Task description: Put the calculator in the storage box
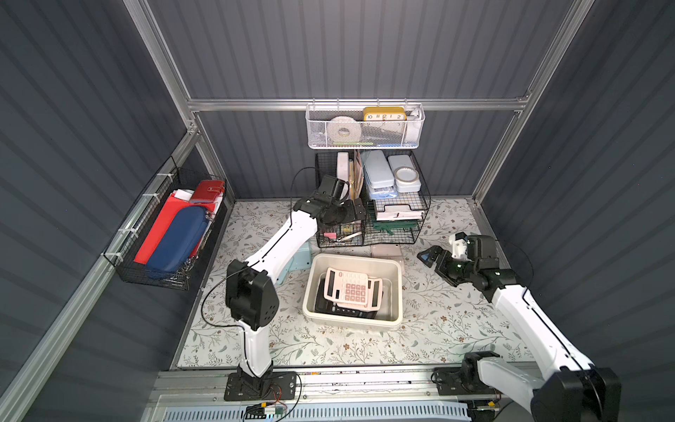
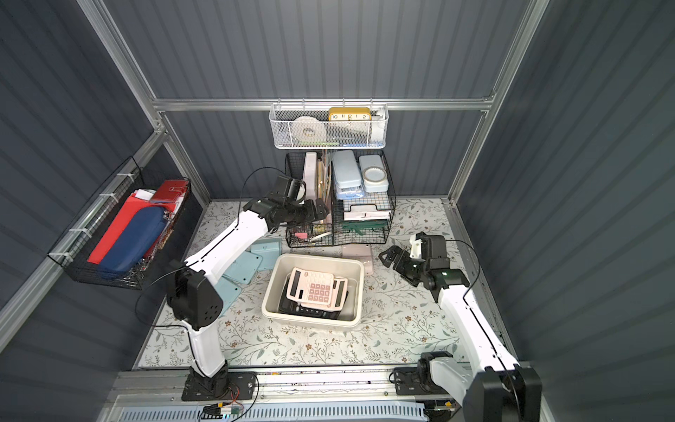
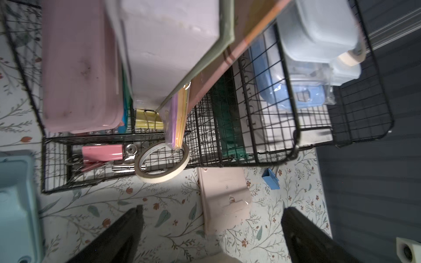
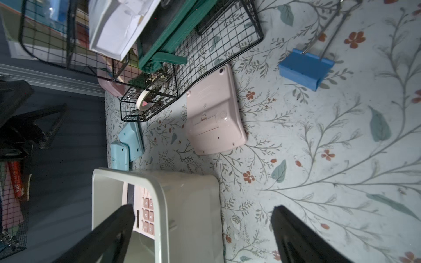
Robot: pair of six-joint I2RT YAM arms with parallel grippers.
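Note:
A cream storage box stands on the patterned table between my two arms. Inside it lies a pink calculator with pink keys, on top of another pink calculator and black items that are partly covered. Away from the box, in front of the wire rack's left half, my left gripper is open and empty. To the right of the box, over bare table, hovers my right gripper, open as well, its dark fingers wide apart in the right wrist view. Part of the box wall shows there too.
The black wire rack behind the box holds cases, folders and a tape roll. On the table lie a pink calculator, face down, a blue binder clip and light-blue calculators, also face down. Open table lies at front.

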